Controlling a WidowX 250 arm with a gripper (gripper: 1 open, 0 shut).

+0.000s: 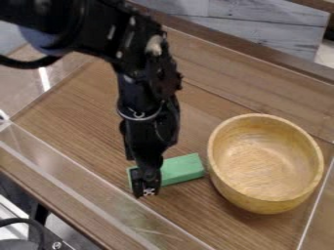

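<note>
My black gripper [144, 168] is lowered over a green block [185, 168] lying on the wooden surface in the lower middle. The gripper is open, its fingers at the left part of the block, which the gripper partly hides. I cannot tell whether they touch it.
A large tan bowl [268, 195] stands just right of the block. Bare wooden surface [72, 122] spreads to the left and behind. A clear edge strip runs along the lower left, and a grey wood-patterned wall [274, 29] is at the back.
</note>
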